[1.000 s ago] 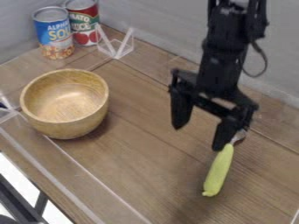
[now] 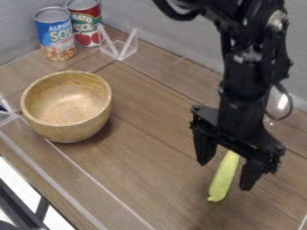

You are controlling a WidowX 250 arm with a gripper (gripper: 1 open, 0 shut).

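The black gripper [image 2: 228, 160] is open over the right part of the wooden table, its two fingers lowered on either side of a yellow-green elongated object [image 2: 221, 185] that lies on the wood. The upper end of that object is partly hidden between the fingers; whether they touch it cannot be told.
A wooden bowl [image 2: 66, 121] stands on the left. Two cans, a blue Alphabet soup can [image 2: 57, 38] and a red-labelled can [image 2: 85, 22], stand at the back left by the wall. The middle of the table is clear.
The arm has moved down and forward, bringing the gripper from above and behind the yellow-green object to low over it. The object has not visibly moved.
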